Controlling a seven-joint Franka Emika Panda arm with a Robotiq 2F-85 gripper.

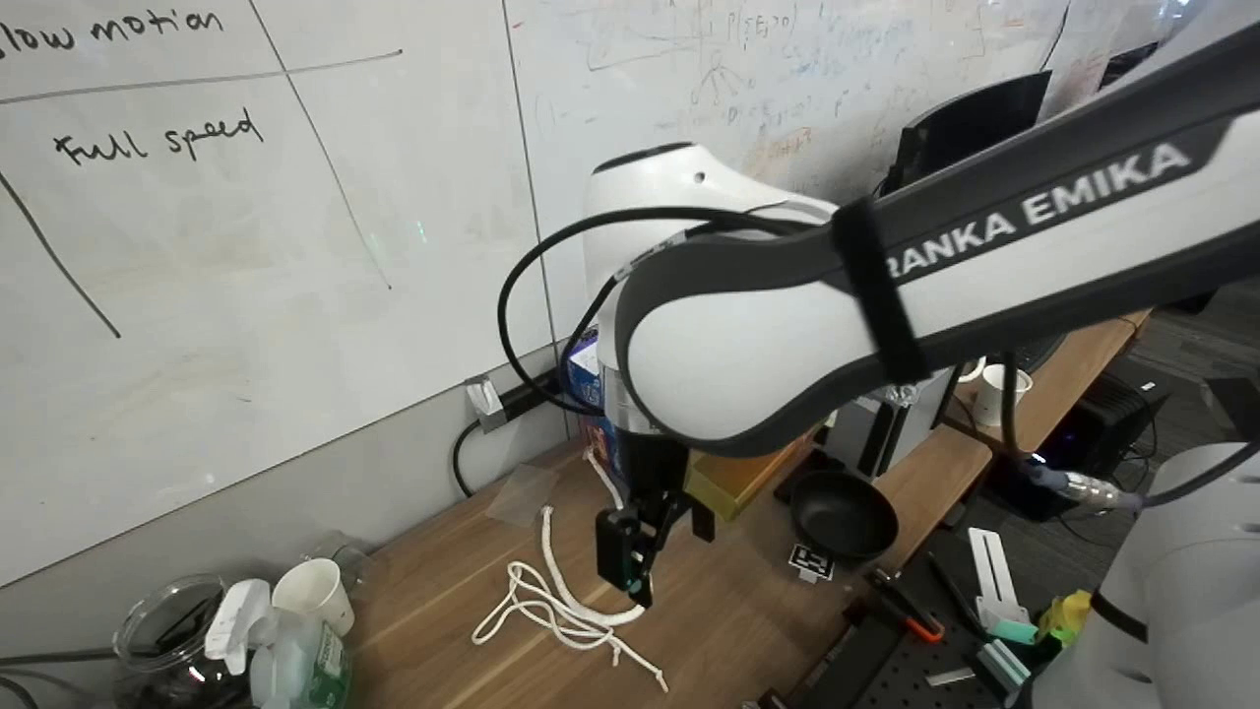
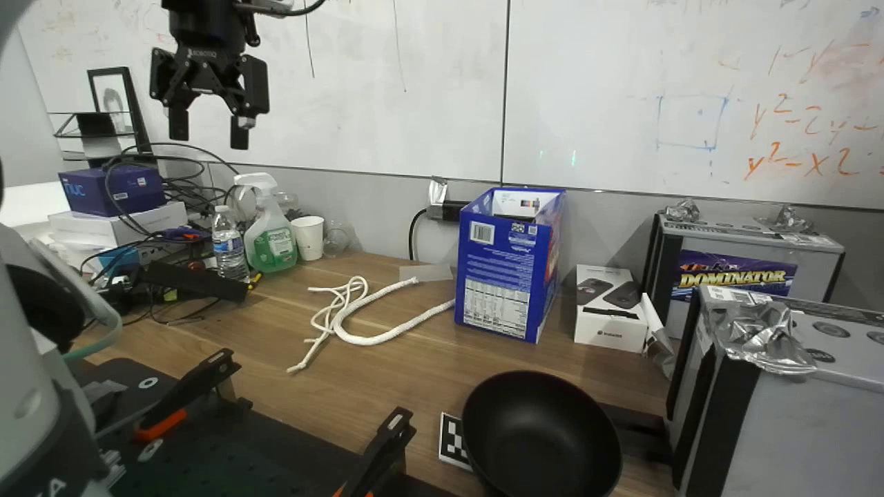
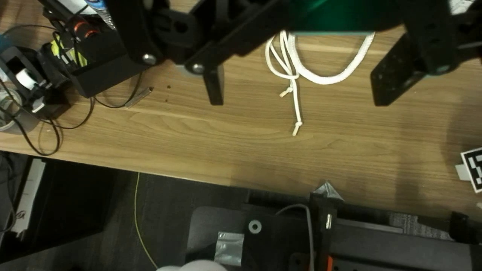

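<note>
My gripper is open and empty, high above the table in exterior view 2, with the whiteboard behind it. In the wrist view, bare wood and part of a white rope show between its spread fingers. The rope lies loosely on the table, its thin cords looped and knotted at the left and its thicker part curving right toward a blue box. Some of the rope is hidden behind the gripper in the wrist view.
A black pan sits near the front edge by a marker card. At the back left stand a spray bottle, a paper cup and a water bottle. Black clamps line the front. Wood around the rope is clear.
</note>
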